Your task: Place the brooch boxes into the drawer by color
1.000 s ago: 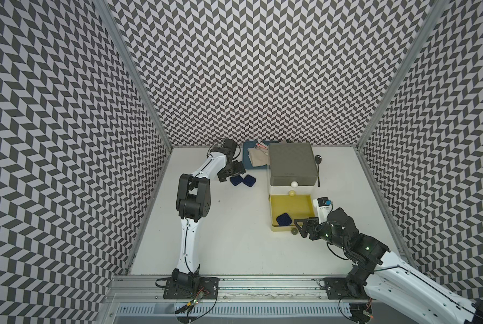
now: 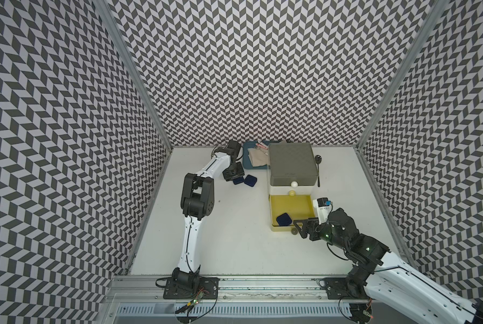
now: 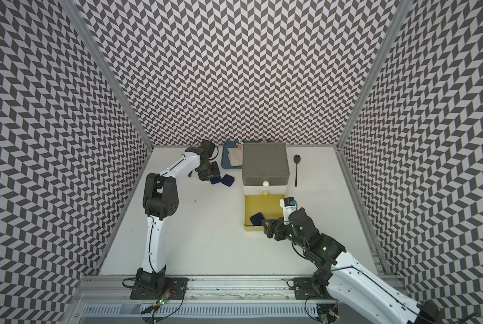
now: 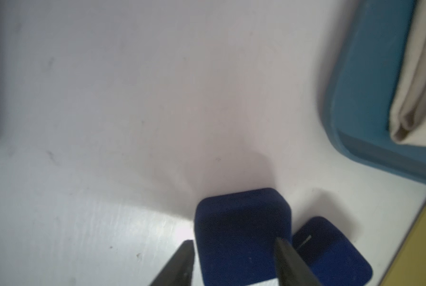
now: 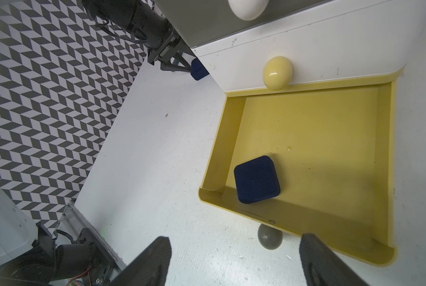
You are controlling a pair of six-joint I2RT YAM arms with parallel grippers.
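Two dark navy boxes [image 4: 241,224] lie on the table left of the drawer unit [image 2: 292,162]. My left gripper is right over them, fingertips at one box, part open; whether it grips is not clear. In the open yellow drawer [image 5: 317,124] lies another navy box [image 5: 256,178]. My right gripper stands open at the drawer's front, nothing between its fingers.
A blue tray [image 4: 356,124] with folded cloth is behind the navy boxes. A dark spoon [image 2: 318,167] lies right of the drawer unit. The table's front left is clear.
My left arm has shifted slightly right, to the boxes, which have moved very slightly. The right arm stays still.
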